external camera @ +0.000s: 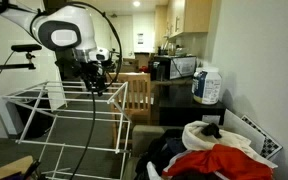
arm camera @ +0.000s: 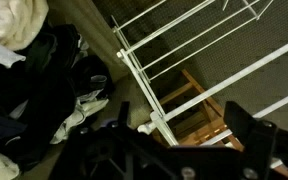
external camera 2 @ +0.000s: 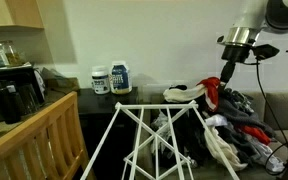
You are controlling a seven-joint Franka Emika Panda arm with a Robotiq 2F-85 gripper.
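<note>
My gripper stands open with nothing between its fingers. In exterior view 1 the gripper (external camera: 97, 86) hangs over the white drying rack (external camera: 124, 122), whose visible bars are bare. The wrist view shows the rack's rails (arm camera: 149, 88) ahead of the fingers. Left of them lies a heap of dark clothes (arm camera: 52, 88) with a cream cloth (arm camera: 19, 20). Exterior view 1 shows the heap to the rack's right, with a red cloth (external camera: 222, 162) on it and a white cloth (external camera: 199, 138) behind. From exterior view 2, the gripper (external camera 2: 225, 75) overlaps the heap; its height there is unclear.
Two tubs (external camera 2: 120, 77) stand on a dark counter (external camera 2: 84, 104) by the wall. A wooden chair (external camera: 137, 95) is behind the rack. A black microwave (external camera: 174, 68) stands farther back. A cable (external camera: 92, 125) dangles from the arm past the rack.
</note>
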